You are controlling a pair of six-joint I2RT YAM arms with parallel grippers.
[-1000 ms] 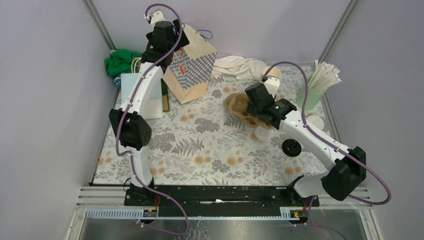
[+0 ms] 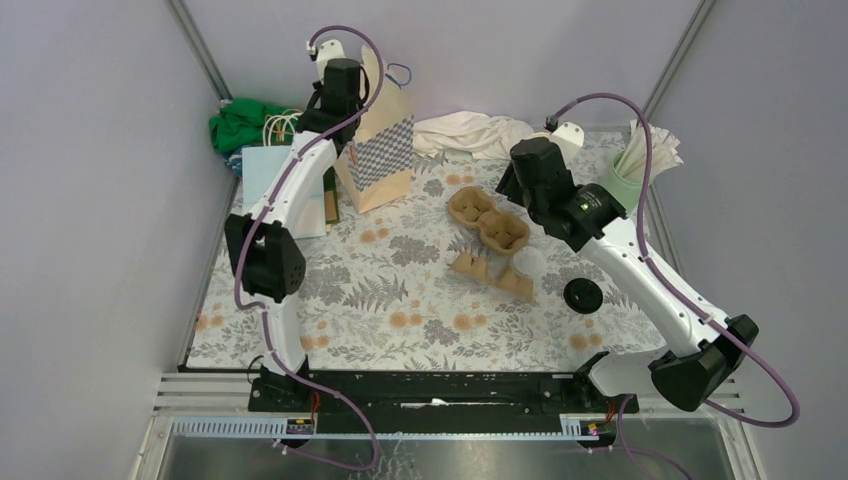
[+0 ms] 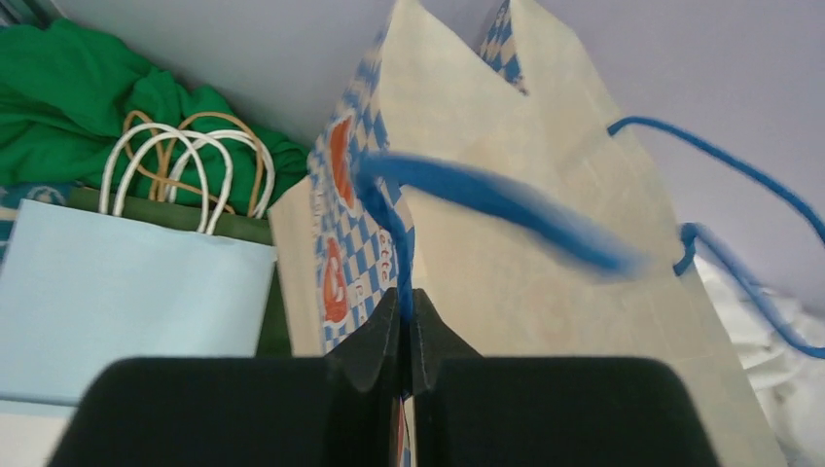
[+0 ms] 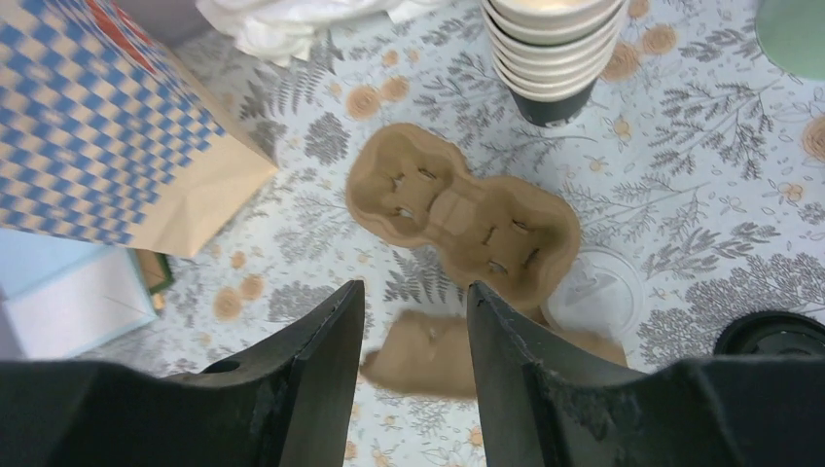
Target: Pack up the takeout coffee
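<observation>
The paper bag (image 2: 382, 172) stands at the back left, blue-checked, with blue handles. My left gripper is shut on a blue handle (image 3: 399, 243) of it. The cardboard cup carrier (image 4: 409, 195) lies on the table, centre right. A blurred tan piece (image 4: 423, 355) shows at its near side, below my right gripper. That gripper's fingers stand apart; whether they grip anything is unclear. Stacked white cups (image 4: 553, 58) stand behind the carrier. A clear lid (image 4: 613, 292) and a black lid (image 2: 583, 295) lie to its right.
Light-blue and green bags (image 2: 265, 170) lie at the left, beside green cloth (image 2: 235, 125). White cloth (image 2: 465, 135) lies at the back, and a green container (image 2: 625, 190) of white packets at the right. The front-middle table is clear.
My right gripper has moved up and right from over the carrier, and the blurred tan piece has appeared nearer the front. The left arm has shifted slightly, and the bag's top has changed shape.
</observation>
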